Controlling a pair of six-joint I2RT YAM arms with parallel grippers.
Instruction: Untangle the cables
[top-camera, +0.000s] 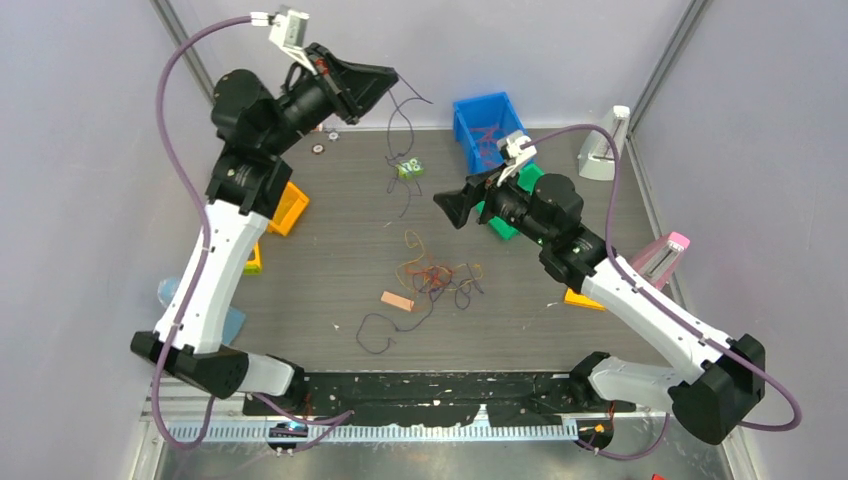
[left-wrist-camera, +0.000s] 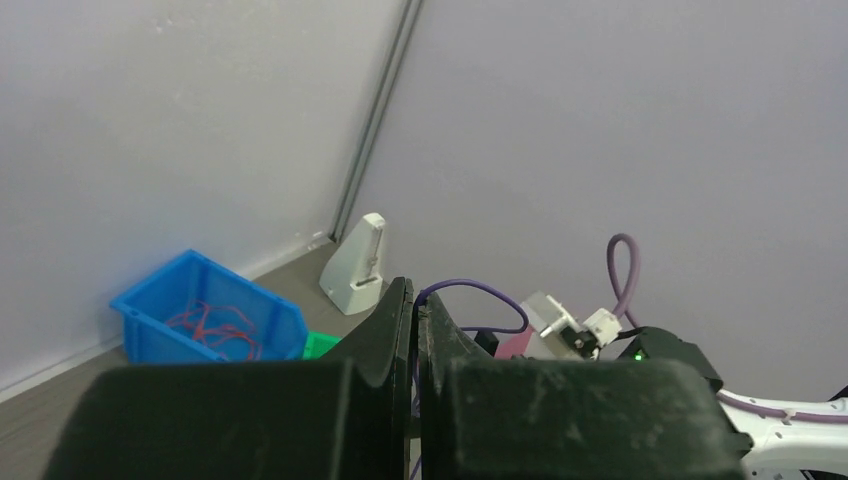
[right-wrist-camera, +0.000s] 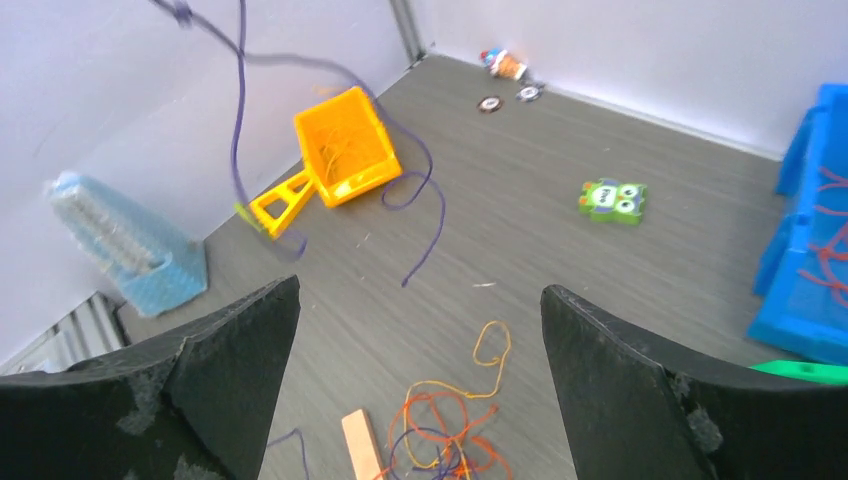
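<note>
High at the back, my left gripper (top-camera: 392, 76) is shut on a purple cable (top-camera: 399, 130). The cable's loops hang clear of the pile; in the left wrist view this purple cable (left-wrist-camera: 470, 283) curls out from between the fingertips. Lower and to the right, my right gripper (top-camera: 468, 204) stands open, with nothing between its wide-set fingers (right-wrist-camera: 620, 390). On the table mid-front lies a tangle of an orange cable (right-wrist-camera: 450, 440), a yellow cable (right-wrist-camera: 507, 345) and another purple cable (top-camera: 410, 328), whose tail curves left.
A blue bin (top-camera: 487, 112) holding red cable stands at the back, with a green bin (top-camera: 505, 228) partly hidden by the right arm. A small green block (right-wrist-camera: 612, 202) and a wooden block (top-camera: 397, 300) lie on the table. An orange bin (right-wrist-camera: 348, 150) is at left.
</note>
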